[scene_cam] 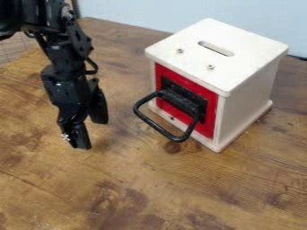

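Observation:
My black gripper (86,126) hangs at the left over the wooden table, tip pointing down, left of a white wooden box (246,85) with a red front panel (206,131). The panel has a black fitting and a black loop handle (174,137) sticking out toward the gripper, apart from it. Whether the fingers are open or shut is unclear.
The bare wooden table (144,198) is free across the front and around the gripper. A slot and two knobs are on the box's top. A pale wall stands behind.

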